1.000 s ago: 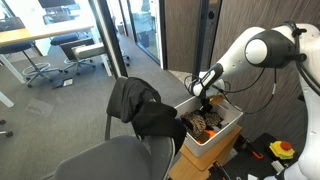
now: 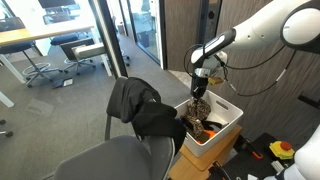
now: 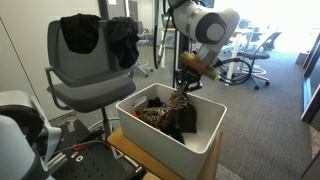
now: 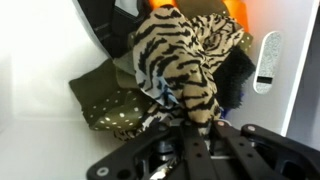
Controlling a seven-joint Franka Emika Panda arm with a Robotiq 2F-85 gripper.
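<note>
A tiger-striped cloth (image 4: pixel 178 62) hangs from my gripper, its upper end pinched between the fingers. In exterior view 2 the striped cloth (image 3: pixel 172 108) trails down from the gripper (image 3: pixel 186 91) into the white bin (image 3: pixel 195 152), its lower part lying among other items. Exterior view 1 shows the gripper (image 2: pixel 197 96) above the bin's far side. Where exactly the fingertips grip the fabric is partly hidden by the gripper itself.
Inside the bin are a dark olive spotted cloth (image 4: pixel 105 98), dark cloths and orange items (image 4: pixel 162 72). A wooden table (image 2: pixel 190 170) carries the bin. Beside it stands a grey chair (image 3: pixel 88 75) with black cloth draped over its back.
The arm has risen from low inside the bin to above it. The striped cloth has been drawn upward with the gripper.
</note>
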